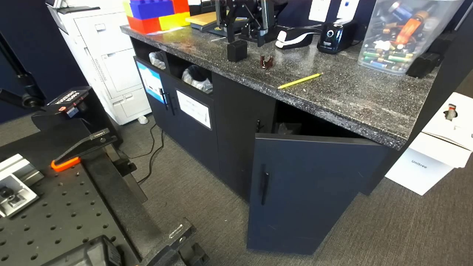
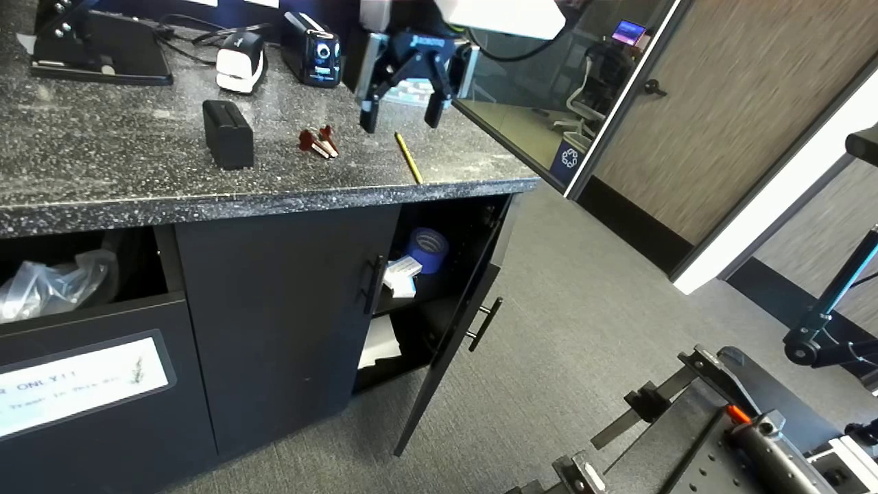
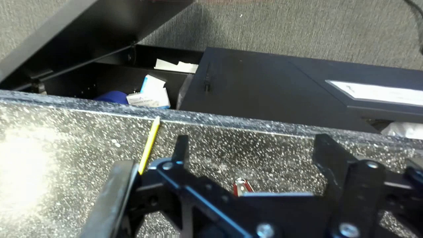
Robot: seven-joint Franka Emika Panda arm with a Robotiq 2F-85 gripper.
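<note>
My gripper (image 2: 400, 122) hangs above the countertop (image 2: 362, 177), its fingers apart and nothing between them. A yellow pencil (image 2: 409, 159) lies flat near the counter's front edge; in the wrist view the pencil (image 3: 149, 143) shows beside one finger, its lower part hidden. The dark red staple remover (image 2: 319, 143) rests to the left of the pencil, and only a bit of this remover (image 3: 242, 186) shows past my gripper. Below the counter a cabinet door (image 1: 310, 195) stands ajar. In exterior view 1 the gripper (image 1: 246, 40) is at the top, above the counter.
A black block (image 2: 228, 134), a stapler (image 2: 240, 62) and an electric pencil sharpener (image 2: 318, 53) stand on the counter. A clear bin of batteries (image 1: 399, 37) is at its far end. Inside the cabinet are blue tape (image 2: 428, 250) and small boxes (image 2: 401, 276). Counter space around the pencil is otherwise clear.
</note>
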